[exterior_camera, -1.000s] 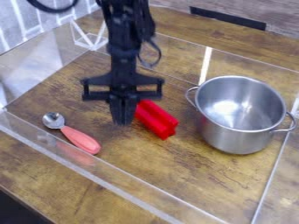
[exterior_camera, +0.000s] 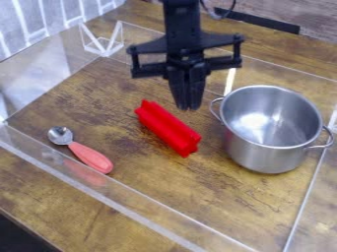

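My gripper is high at the top centre, a dark shape above the wooden table; whether its fingers are open or shut is hard to tell. Below it lies a red bar-shaped object, angled toward the lower right. A steel pot with two side handles stands to the right of the red object. A spoon with a pink handle lies at the lower left.
The wooden table has free room along the front and at the left. Clear panels or edges run around the work area, with a white frame piece at the upper left.
My gripper has risen and moved toward the back and right, away from the table. The red object, pot and spoon look unmoved.
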